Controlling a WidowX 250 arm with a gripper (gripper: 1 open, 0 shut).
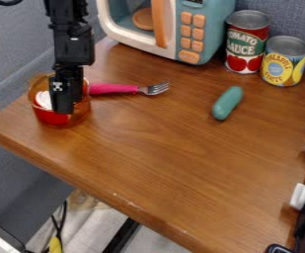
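My black gripper (65,99) reaches down from the top left into an orange-red bowl (60,118) at the left of the wooden table. A white object (41,100) shows inside the bowl, partly hidden behind the gripper. Whether the fingers are shut or have anything between them is hidden.
A pink-handled fork (113,88) lies right of the bowl, with a green cylindrical object (227,103) further right. A toy microwave (168,28), tomato can (246,44) and yellow-labelled can (284,64) stand at the back. A dark appliance (302,217) edges the right. The table's centre (168,158) is clear.
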